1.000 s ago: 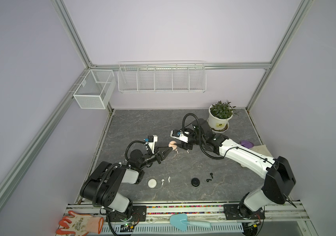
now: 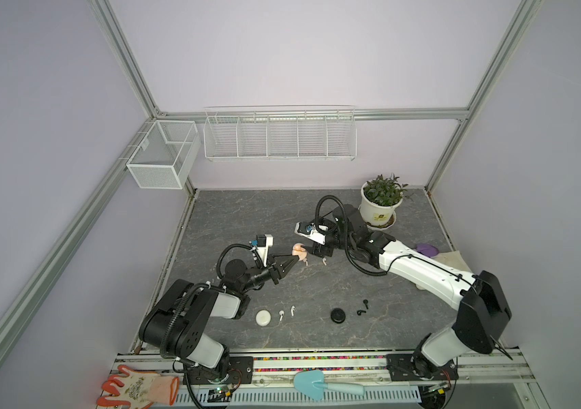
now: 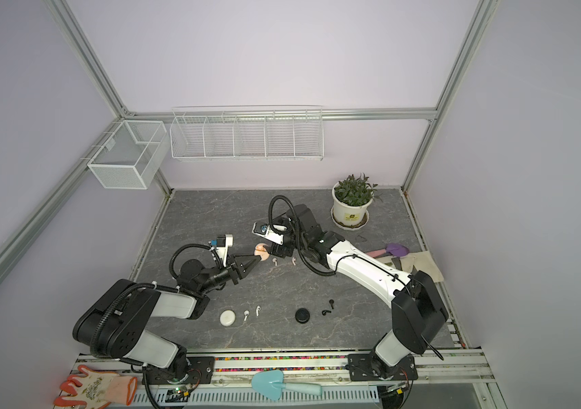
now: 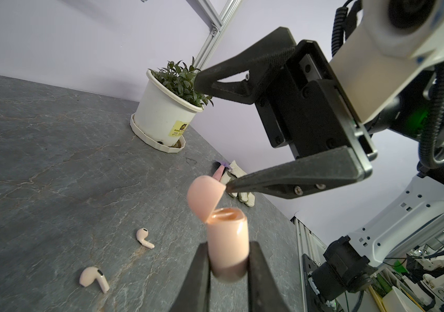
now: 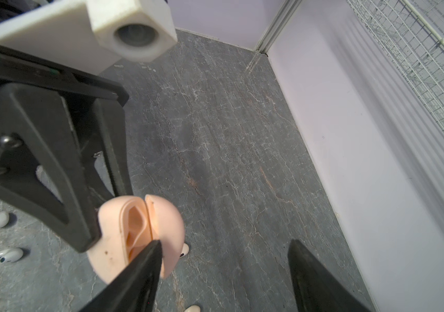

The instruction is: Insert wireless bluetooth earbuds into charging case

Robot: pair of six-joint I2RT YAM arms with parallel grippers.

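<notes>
Held upright above the table, the pink charging case (image 4: 227,241) is clamped in my left gripper. Its lid (image 4: 204,197) stands tilted open, showing the hollow top. My right gripper has its fingers wide apart with nothing gripped; one of its fingers (image 4: 295,174) reaches to the lid's edge, touching or nearly so. Two pale pink earbuds, one nearer (image 4: 94,276) and one farther (image 4: 144,238), lie loose on the grey table below the case.
Along the front lie a white case (image 2: 263,317) with two white earbuds (image 2: 281,315) and a black case (image 2: 337,315) with two black earbuds (image 2: 361,313). A potted plant (image 2: 381,197) stands at the back right. The back left of the table is bare.
Over the last second the lid of the pink case seems to have swung further open, with a slight shift of the right gripper beside it. The left arm looks still.
</notes>
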